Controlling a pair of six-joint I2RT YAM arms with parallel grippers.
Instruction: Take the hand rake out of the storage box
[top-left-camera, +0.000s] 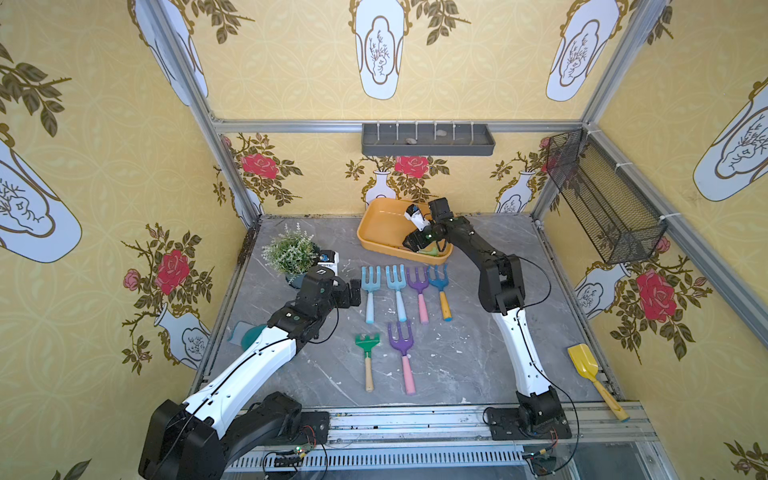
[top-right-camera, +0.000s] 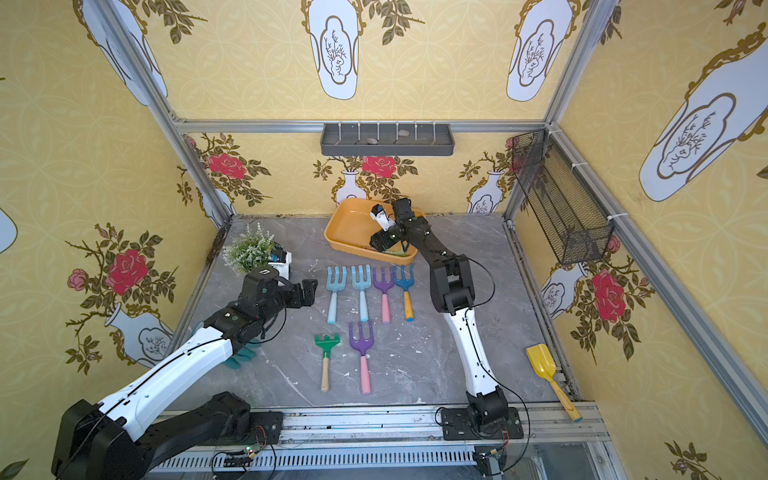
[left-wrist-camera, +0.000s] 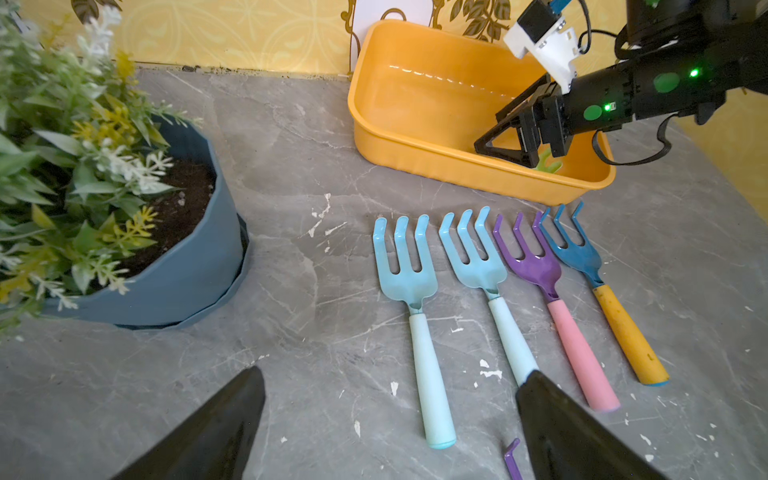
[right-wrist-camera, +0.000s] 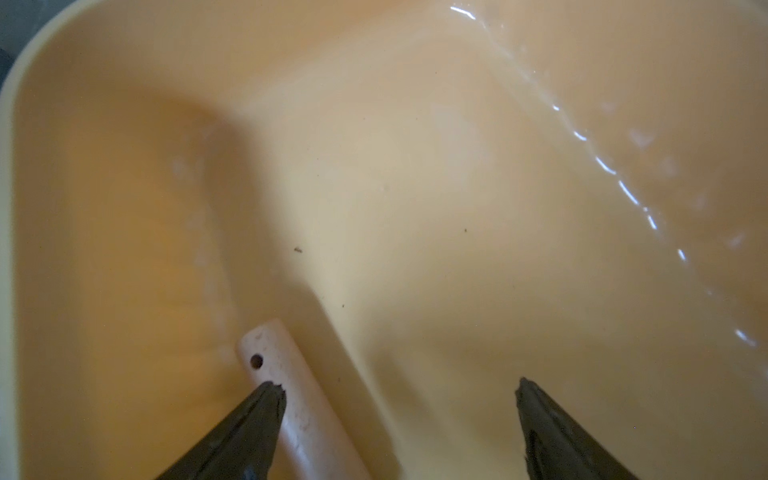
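Note:
The yellow storage box (top-left-camera: 380, 228) sits at the back centre. Inside it, along the near wall, lies a hand rake whose wooden handle (right-wrist-camera: 308, 408) shows in the right wrist view and whose green head (left-wrist-camera: 550, 166) shows in the left wrist view. My right gripper is lowered into the box, open, the handle by one finger, not held. My left gripper stands open above the table, left of the row of rakes, with nothing held.
Several hand rakes, among them a light blue one (left-wrist-camera: 409, 280), lie before the box. A green rake (top-left-camera: 368, 344) is nearer. A potted plant (left-wrist-camera: 192, 240) stands left. A yellow shovel (top-left-camera: 584, 360) lies at right; wire basket (top-left-camera: 608, 208) hangs on the wall.

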